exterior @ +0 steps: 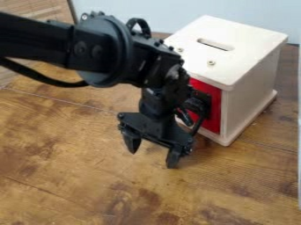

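A black robot arm reaches down from the upper left, and its gripper (152, 153) hangs low over the wooden table with its two fingers apart and nothing seen between them. Just behind it stands a pale wooden box (245, 88) with a slot in its lid and a red panel (206, 93) on its front side, largely hidden by the arm.
The wood-grain table (94, 176) is bare in front and to the left. A pale wall or board stands at the back, and a lighter wooden surface (30, 75) shows at the upper left.
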